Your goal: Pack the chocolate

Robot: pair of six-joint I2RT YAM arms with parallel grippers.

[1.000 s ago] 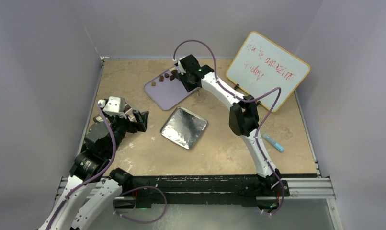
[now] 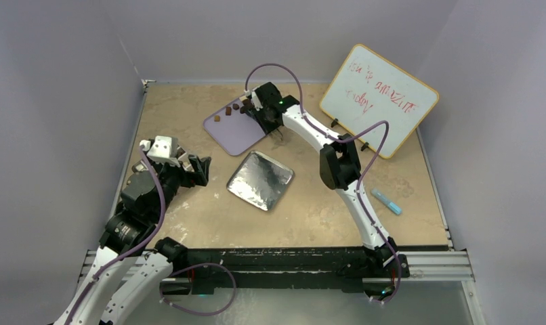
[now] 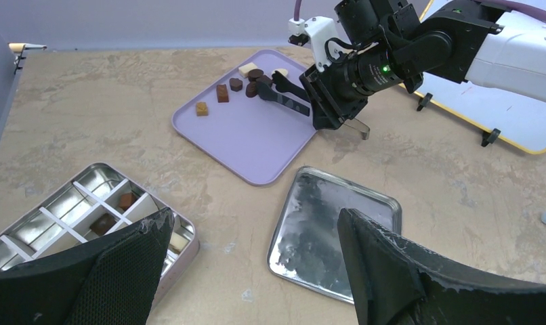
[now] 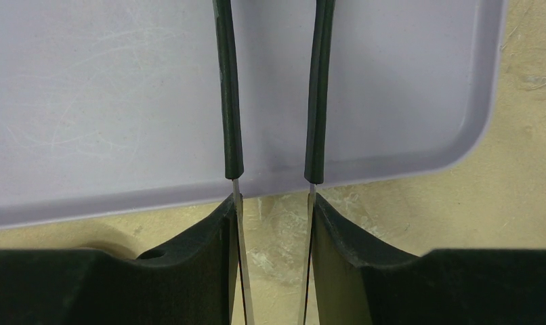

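Observation:
Several chocolates (image 3: 222,95) in brown, tan and white lie on the lilac tray (image 3: 236,142). My right gripper reaches in over the tray's right side holding tongs, their long dark tips among the chocolates; in the right wrist view the tongs' tips are out of frame, so what is between them is hidden. My left gripper stands open above the table at the left, nothing between its fingers. Below it in the left wrist view is a divided metal box (image 3: 43,211) with a few chocolates in its compartments.
An empty silver tray (image 2: 259,181) lies in the middle front. A whiteboard (image 2: 379,101) leans at the back right, and a blue marker (image 2: 385,202) lies at the right. The front right of the table is mostly clear.
My right arm has shifted slightly, its elbow moving a little left and down in the top view. The left arm has not moved.

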